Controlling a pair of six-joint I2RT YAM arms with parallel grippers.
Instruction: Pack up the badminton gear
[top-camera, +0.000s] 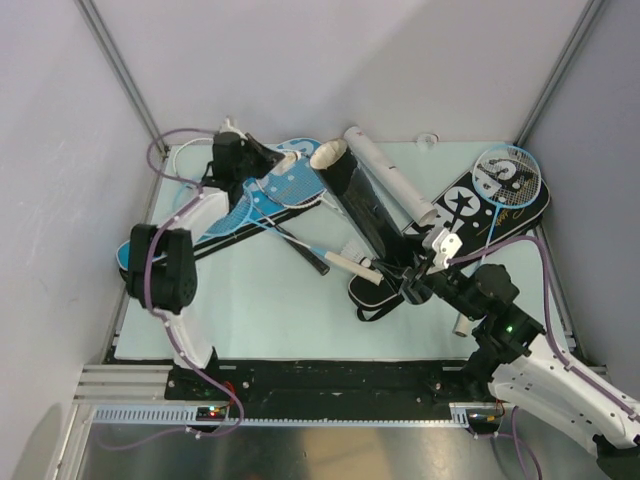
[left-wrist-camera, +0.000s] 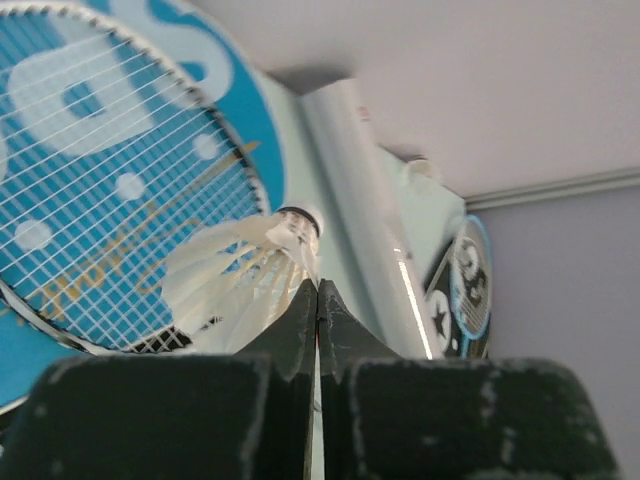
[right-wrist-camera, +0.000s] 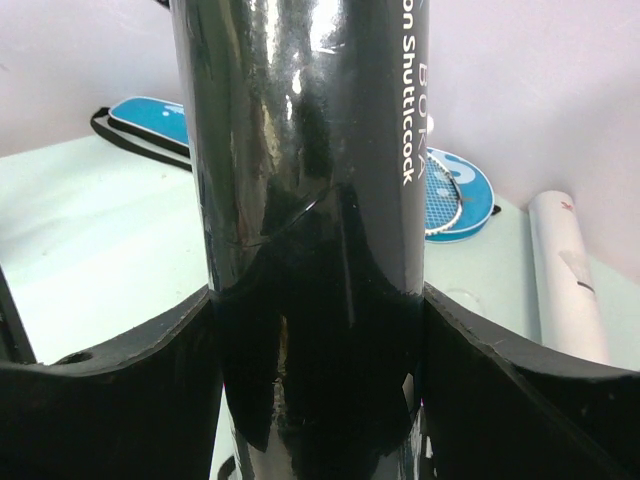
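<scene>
A white feather shuttlecock (left-wrist-camera: 232, 280) is pinched at the tips of my left gripper, which is shut on its feathers; in the left wrist view its cork end points up and right. From above, that shuttlecock (top-camera: 288, 162) shows just right of the left gripper, over the blue bag (top-camera: 295, 186) and a racket. My right gripper is shut around the black shuttlecock tube (right-wrist-camera: 315, 140), one finger on either side. In the top view the tube (top-camera: 362, 200) leans up and left, its open end (top-camera: 328, 154) facing up. Another shuttlecock (top-camera: 352, 252) lies left of the tube's lower part.
A white roll (top-camera: 388, 172) lies behind the tube. On the right, a blue racket (top-camera: 506, 178) rests on a black patterned bag (top-camera: 462, 206). The narrow end of the black patterned bag (top-camera: 374, 294) sits under a racket handle (top-camera: 352, 265). The table's front left (top-camera: 270, 320) is clear.
</scene>
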